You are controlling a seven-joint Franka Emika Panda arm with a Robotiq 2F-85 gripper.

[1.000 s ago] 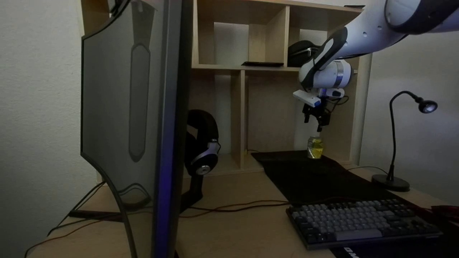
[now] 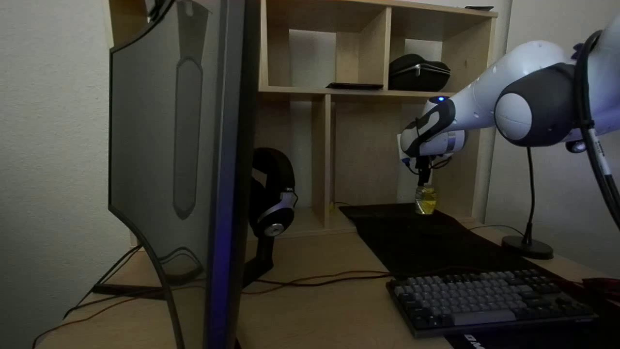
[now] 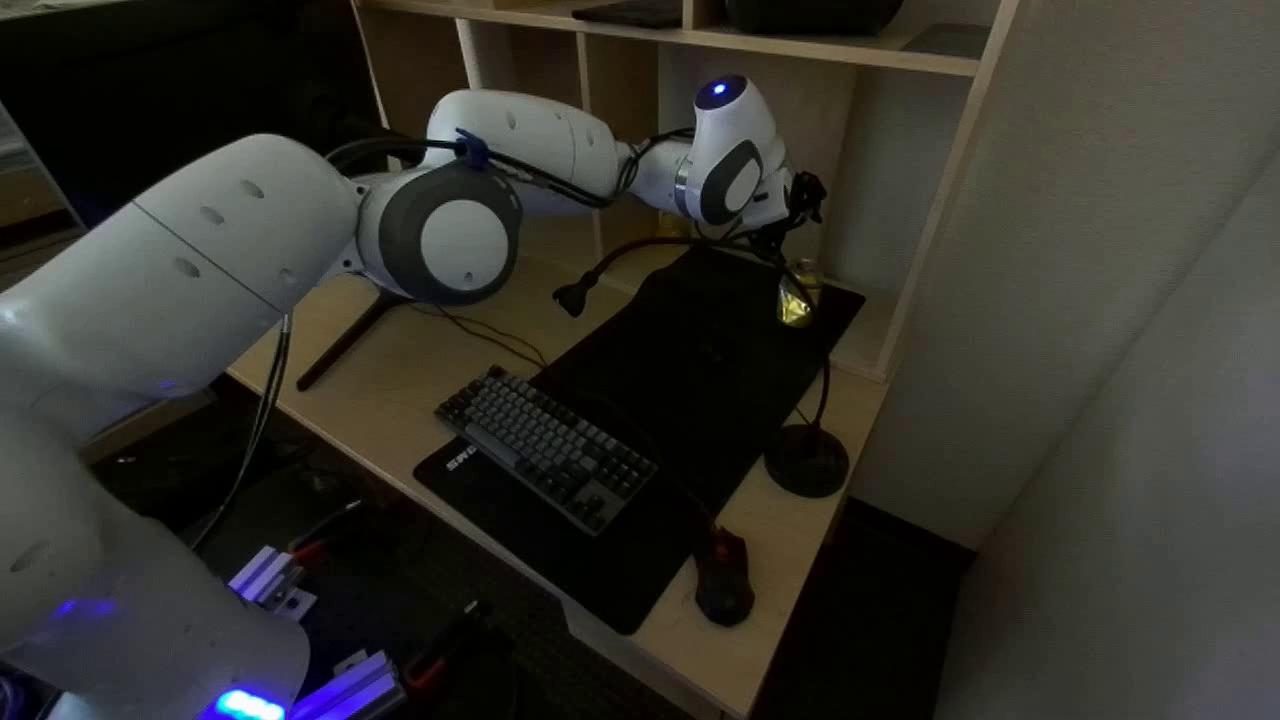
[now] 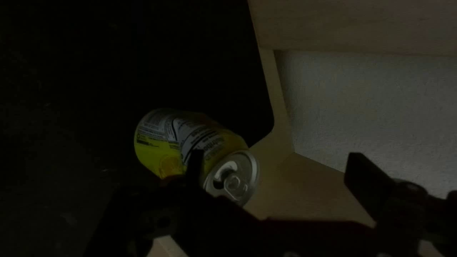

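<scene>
A yellow drink can (image 4: pixel 160 147) stands upright at the far end of the black desk mat (image 4: pixel 141 55), its opened lid facing the wrist camera. My gripper is open above it, pointing down, with a wide gap between its fingers. In the wrist view the left finger (image 4: pixel 195 166) overlaps the can's side near the lid, while the right one lies well away from it. Whether that finger touches the can, I cannot tell. In exterior view 1 the gripper (image 2: pixel 425 177) is just over the can (image 2: pixel 427 202); exterior view 2 shows the can (image 3: pixel 793 307) partly behind the lamp's neck.
Wooden shelving (image 2: pixel 360 151) rises close behind the can. A gooseneck lamp (image 3: pixel 806 460) stands at the desk's right edge, its neck arching across the mat. Nearer the front are a keyboard (image 3: pixel 546 444) and a mouse (image 3: pixel 723 580). The mat's middle is clear.
The arm has come down and the gripper has turned, now close over the can instead of clearly above it. Its forearm now covers the lamp's head. The can has not moved.
</scene>
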